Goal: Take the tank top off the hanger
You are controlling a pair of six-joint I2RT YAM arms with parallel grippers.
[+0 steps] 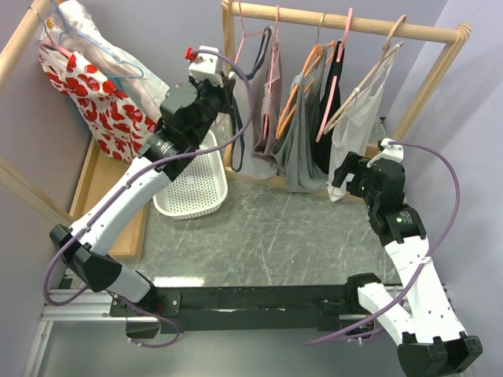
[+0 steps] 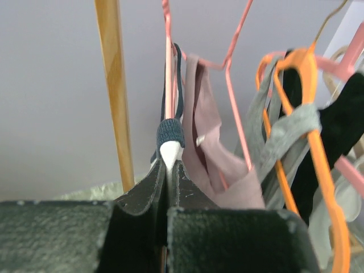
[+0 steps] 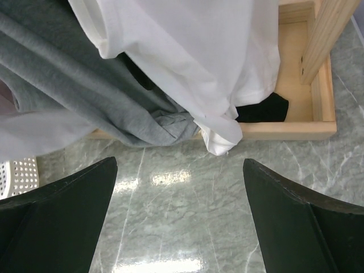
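Note:
A grey tank top with navy trim point(image 1: 251, 140) hangs at the left end of the far rack, on a pink hanger point(image 2: 168, 34). In the left wrist view my left gripper is shut on the garment, with navy trim point(image 2: 170, 131) and pale cloth bunched between its fingertips against the hanger. Much of the garment is hidden by those fingers. Down at the right, my right gripper stands open with nothing between its fingers, below and in front of a hanging white garment point(image 3: 187, 51).
Orange hangers point(image 2: 310, 85) and a mauve garment point(image 2: 216, 136) on a pink hanger crowd the right side of my left gripper. A white basket point(image 1: 192, 184) stands on the floor below the left arm. The grey floor point(image 1: 267, 236) is clear in front.

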